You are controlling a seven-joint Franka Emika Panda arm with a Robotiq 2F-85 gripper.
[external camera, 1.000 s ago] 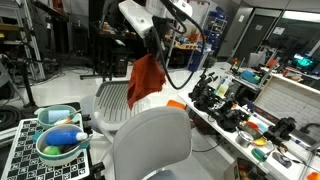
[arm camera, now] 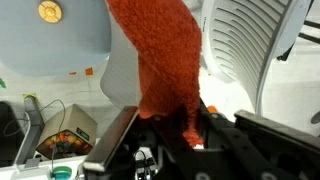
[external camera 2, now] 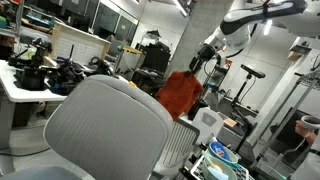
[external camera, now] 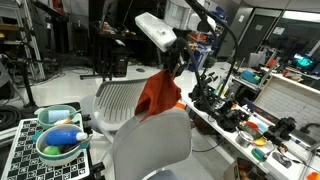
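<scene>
A red-orange cloth (external camera: 160, 94) hangs from my gripper (external camera: 181, 68), its lower end at the top of the grey chair back (external camera: 150, 142) in exterior view 1. In the wrist view the cloth (arm camera: 165, 55) runs up from between the fingers, and my gripper is shut on it. Exterior view 2 shows the cloth (external camera 2: 181, 95) hanging beside the large grey chair back (external camera 2: 110, 120); whether it touches the chair I cannot tell.
A second, light chair (external camera: 118, 98) stands behind the first. At the left is a basin (external camera: 62, 143) with bottles and small items. A table (external camera: 280, 100) crowded with tools runs along the right.
The arm and cloth have moved to the right in exterior view 1, bringing the cloth's lower end nearer the front chair's back. The cloth has stayed in the gripper; the chairs look unmoved.
</scene>
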